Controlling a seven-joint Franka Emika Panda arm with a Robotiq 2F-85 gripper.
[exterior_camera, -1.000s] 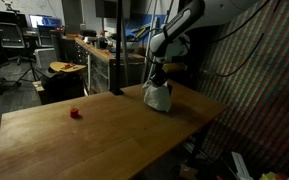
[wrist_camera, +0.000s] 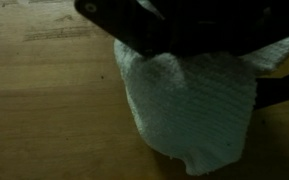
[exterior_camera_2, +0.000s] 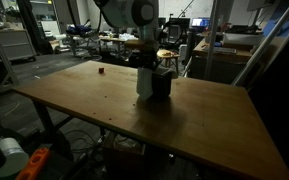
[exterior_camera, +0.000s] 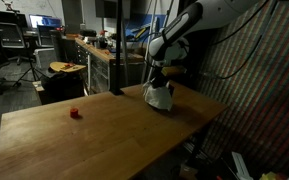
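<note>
A white cloth (exterior_camera: 159, 98) hangs from my gripper (exterior_camera: 160, 83) at the far right part of the wooden table. From the other side, the cloth (exterior_camera_2: 144, 84) drapes down beside a dark box-like object (exterior_camera_2: 162, 84), with my gripper (exterior_camera_2: 147, 64) just above. The wrist view has the bunched cloth (wrist_camera: 189, 110) right below my gripper, which is shut on it. Dark fingers cover the cloth's upper part, and their tips are hard to make out. Whether the cloth's lower edge touches the table cannot be told.
A small red object (exterior_camera: 74, 113) sits far from the gripper on the table (exterior_camera: 84, 145). Most of the tabletop is bare. A dark post (exterior_camera: 117, 50) rises at the table's back edge.
My gripper has come down slightly over the last second, and the cloth's top looks lower and more bunched. The red object has stayed put.
</note>
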